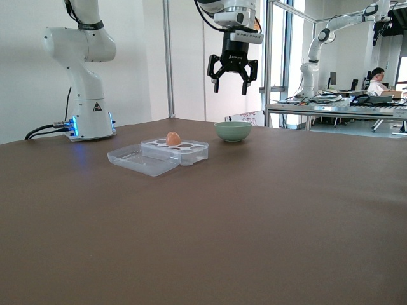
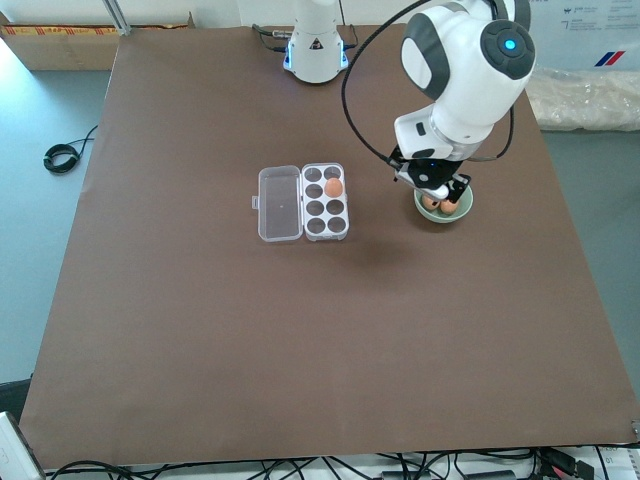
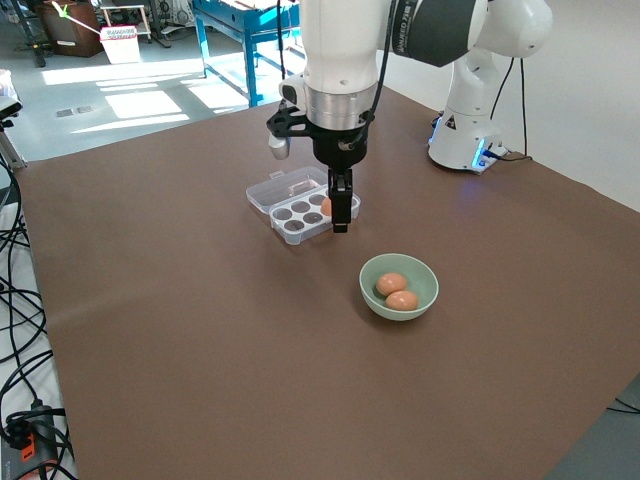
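An open clear egg box (image 2: 327, 215) with its lid folded out holds one brown egg (image 2: 334, 187) (image 1: 173, 138). To its right, a pale green bowl (image 3: 399, 263) holds two brown eggs (image 3: 391, 282). My black gripper (image 1: 230, 86) hangs above the table near the bowl, in the top view high over it and slightly behind the egg box. Its fingers stand apart, and nothing shows between them. In the left view the arm's head partly covers the bowl's far side.
The brown table (image 2: 320, 340) is clear across its front and middle. A white arm base (image 1: 89, 114) stands at the back with cables. Bundles of cables (image 3: 20, 350) run along the table's edge.
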